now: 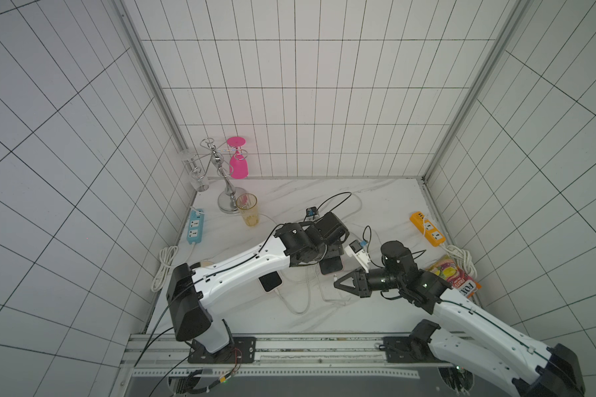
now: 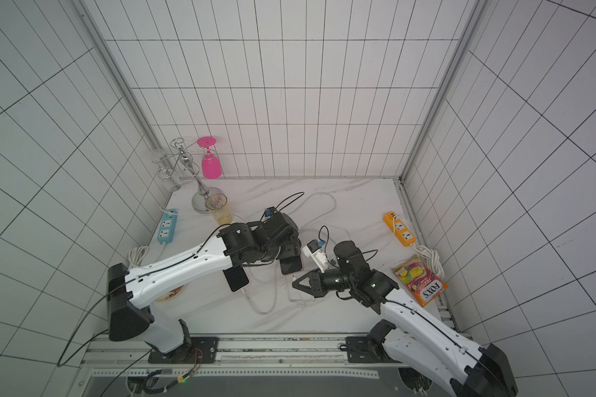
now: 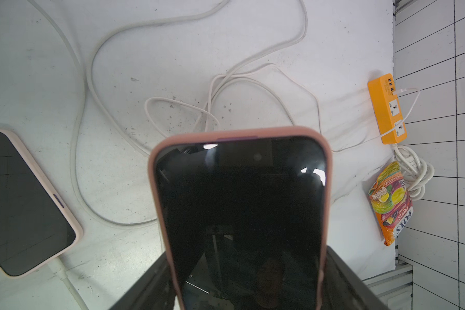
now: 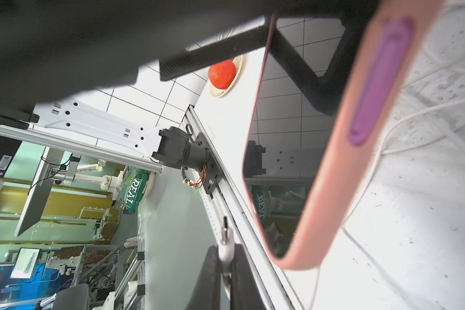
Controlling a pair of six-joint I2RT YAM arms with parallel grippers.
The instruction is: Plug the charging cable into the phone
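A phone in a pink case (image 3: 242, 206) is held up off the table, with my left gripper shut on its two long sides. Its dark screen faces the left wrist camera. The right gripper is shut on the white charging cable plug (image 4: 225, 248), whose metal tip points up in the right wrist view. In that view the phone's pink edge (image 4: 341, 170) with a purple button stands to the right of the plug, and a gap shows between them. The phone's port is hidden.
A second phone (image 3: 23, 201) lies on the table with a cable plugged in. Loose white cables (image 3: 87, 77) cross the tabletop. An orange power strip (image 3: 386, 111) and a snack bag (image 3: 391, 201) lie at the right side. A glass (image 1: 248, 210) stands behind the left arm.
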